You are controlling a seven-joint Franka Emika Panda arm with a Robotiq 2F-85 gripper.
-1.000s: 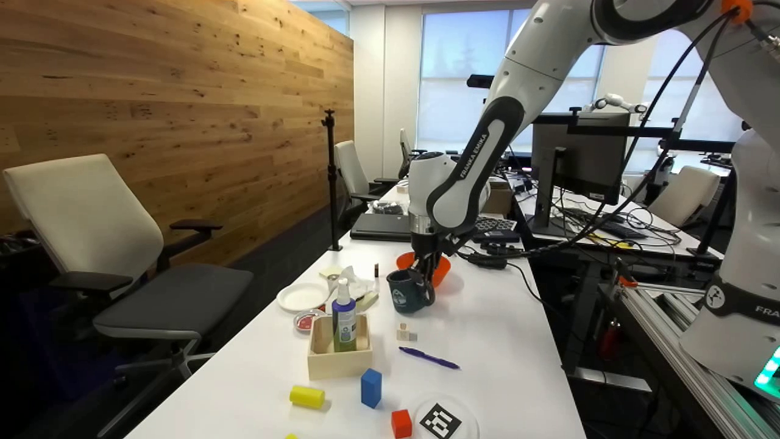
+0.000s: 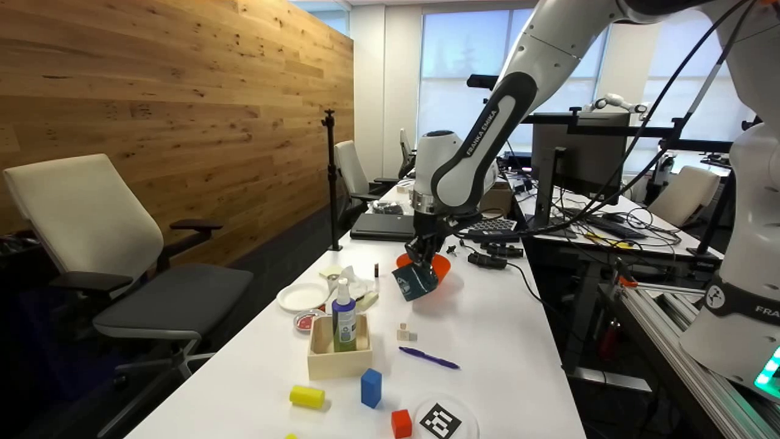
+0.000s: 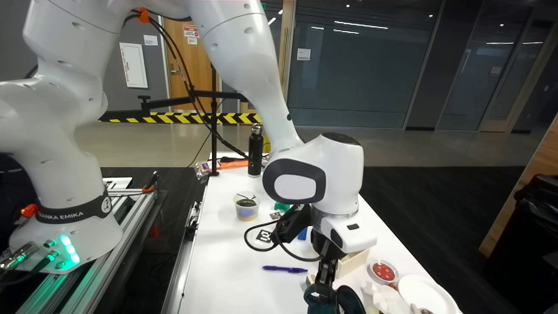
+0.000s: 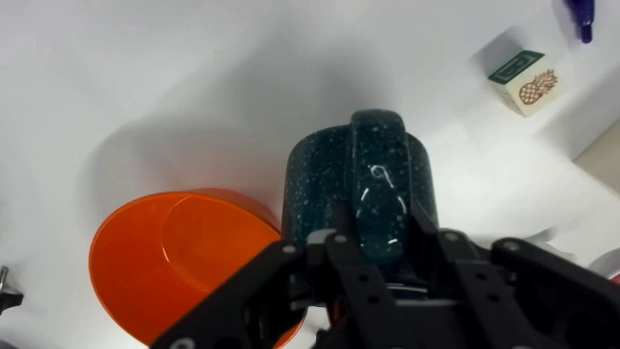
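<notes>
A dark teal speckled mug (image 4: 314, 174) hangs above the white table, with my gripper shut on its handle. In exterior view 1 the mug (image 2: 414, 281) is tilted, in front of an orange bowl-like container (image 2: 443, 267); my gripper (image 2: 421, 252) is at its upper side. The wrist view shows the orange container (image 4: 174, 256) open and empty-looking, just left of the mug. Only part of the mug (image 3: 320, 306) shows at the bottom edge of exterior view 2. What the mug holds is hidden.
A lettered block (image 2: 403, 332) and a purple pen (image 2: 429, 358) lie nearer the camera. A wooden box (image 2: 340, 363) holds a spray bottle (image 2: 344, 322). Left of the mug are a white plate (image 2: 301, 297) and crumpled tissue. The table's right side is mostly clear.
The mug was upright near the table a second ago; it is now higher and tilted, still in my gripper. The arm has risen slightly and moved to the right.
</notes>
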